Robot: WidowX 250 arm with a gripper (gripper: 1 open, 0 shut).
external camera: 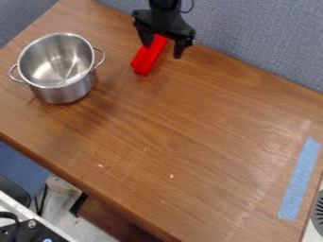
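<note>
A red oblong object [145, 60] lies on the wooden table toward the back, right of a steel pot [57, 71] with two handles. My black gripper [161, 43] is at the back of the table, over the upper end of the red object. Whether its fingers are around the object or only above it, and how far apart they stand, is unclear.
The middle and right of the table [202, 151] are bare. A strip of blue tape [297, 180] runs along the right side. A grey padded wall is behind the table; dark cables sit at the lower left, off the table.
</note>
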